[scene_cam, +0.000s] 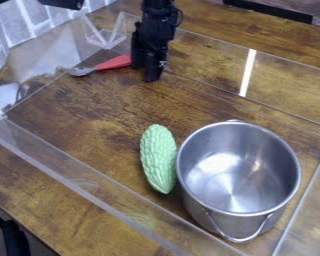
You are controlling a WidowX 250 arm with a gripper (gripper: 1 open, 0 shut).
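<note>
My black gripper (147, 62) is at the top centre, low over the board beside a red-handled utensil (115, 62) whose metal head (81, 70) points left. Its fingers are dark and small, so I cannot tell whether they are open or shut. A pale green bitter melon (160, 157) lies in the lower middle, left of a steel pot (239, 177) with a wire handle.
The wooden surface (83, 135) is ringed by clear plastic walls. A white strip (248, 70) is at the upper right. The middle and left of the wood are clear. Crumpled clear material (8, 50) lies at the upper left.
</note>
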